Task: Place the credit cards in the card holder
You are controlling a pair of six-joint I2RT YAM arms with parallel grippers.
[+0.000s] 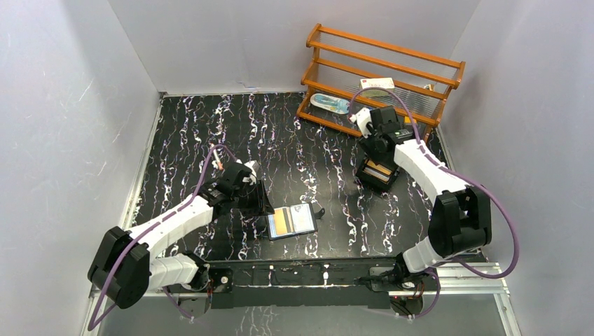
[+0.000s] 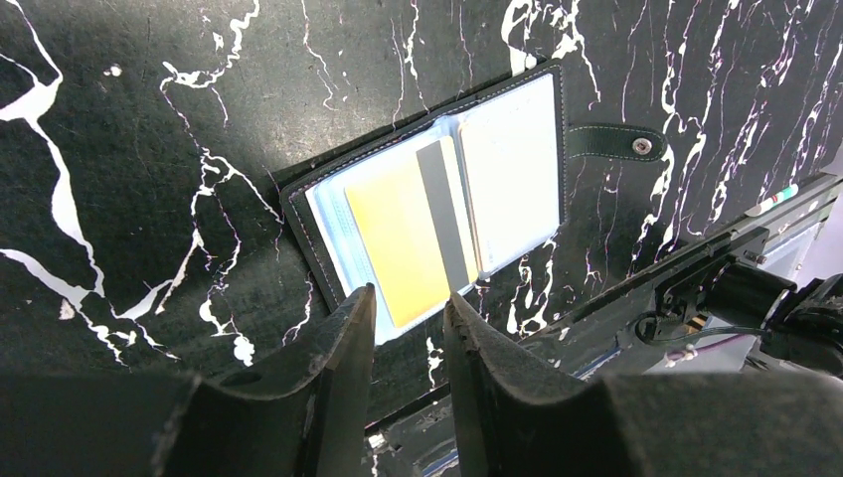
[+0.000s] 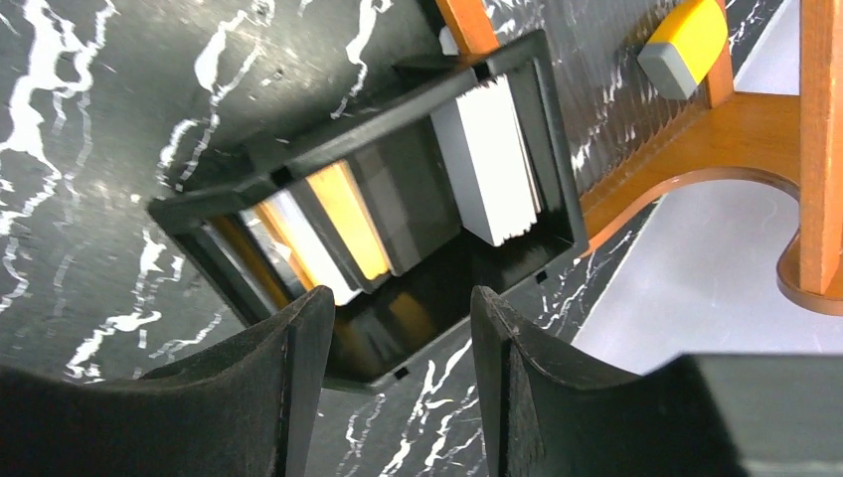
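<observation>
An open leather card holder [image 2: 517,159] lies on the marble table, with a yellow card [image 2: 398,248] and pale sleeves showing. My left gripper hangs just beside and above it, fingers part open with nothing visible between them. At the back right, a black box [image 3: 249,288] holds several cards [image 3: 492,159], white and orange, in compartments. My right gripper is open above that box, nothing between its fingers; in the top view the box stays largely visible, just in front of the gripper.
A wooden rack [image 1: 382,63] with a white box [image 1: 377,85], a pale oval package [image 1: 329,103] and other items stands at the back right, beside my right gripper. The table's left and centre are largely clear.
</observation>
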